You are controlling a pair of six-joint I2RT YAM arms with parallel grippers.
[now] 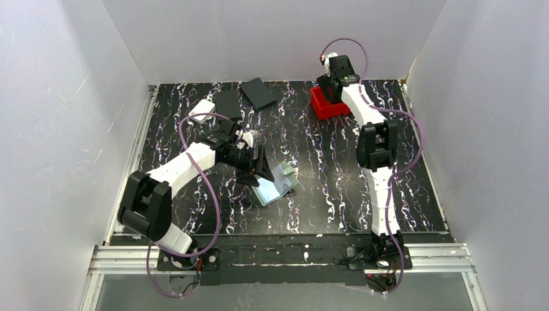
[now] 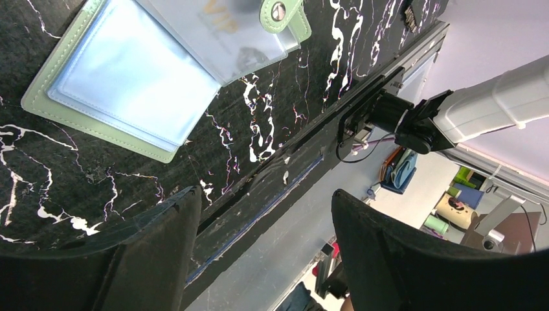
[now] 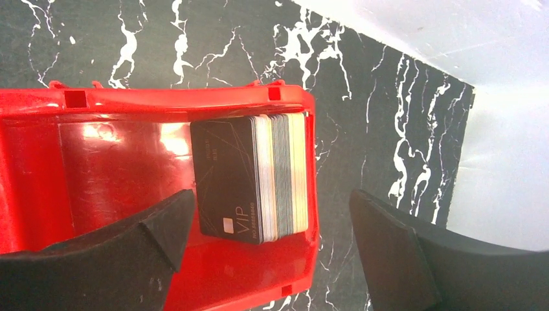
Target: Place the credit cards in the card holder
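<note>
A stack of cards (image 3: 226, 178), a black VIP card at its front, leans on edge against one end wall of the red bin (image 3: 78, 168). Over that bin my right gripper hangs open; in the right wrist view its fingers lie to either side of the stack, apart from it. The green card holder (image 1: 275, 184) lies spread on the table with pale clear pockets and a snap tab. Close above it is my left gripper (image 1: 255, 176), open and empty. In the left wrist view the holder (image 2: 136, 71) fills the upper left, beyond the fingers.
Two flat black pieces (image 1: 258, 94) and a white box (image 1: 202, 111) lie at the back left. Grey walls enclose the table on the back and sides. Dark tabletop (image 1: 324, 175) between the holder and the right arm is clear.
</note>
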